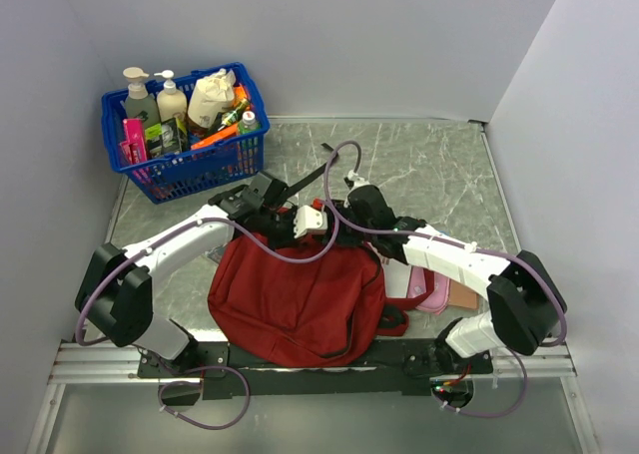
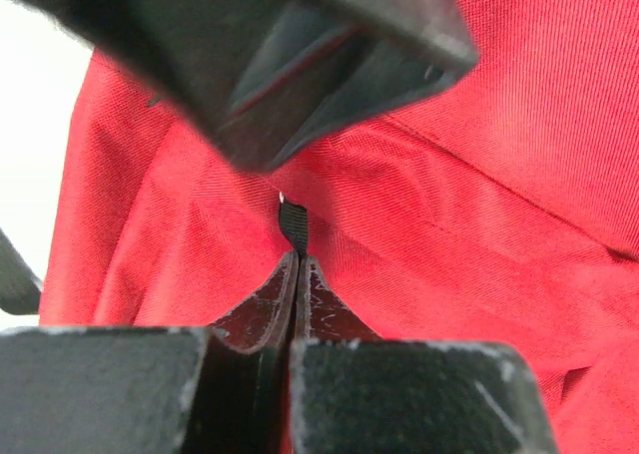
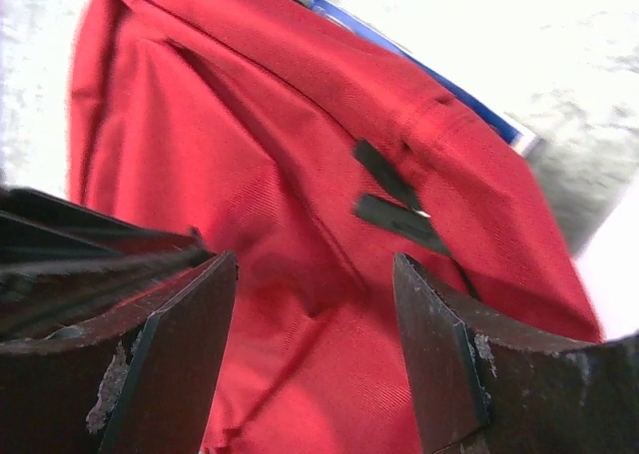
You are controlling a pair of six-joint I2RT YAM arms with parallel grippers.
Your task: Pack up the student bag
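Observation:
The red bag (image 1: 285,309) lies flat in the middle of the table. In the left wrist view, my left gripper is shut on a black zipper pull (image 2: 293,225) that sticks up from its tips against the red cloth. My right gripper stands open close above the bag, its fingers empty. Two other black zipper pulls (image 3: 399,220) lie ahead of it, near the bag's edge. The left gripper's dark fingers reach in from the left there, while a dark right finger crosses the top of the left wrist view. In the top view, both fingertips are largely hidden.
A full blue basket (image 1: 180,182) of bottles and packets stands at the back left. A black strap (image 1: 315,175) runs behind the bag. White sheets (image 1: 397,277) and a pink item (image 1: 436,294) lie to its right, partly under the right arm. The back right is clear.

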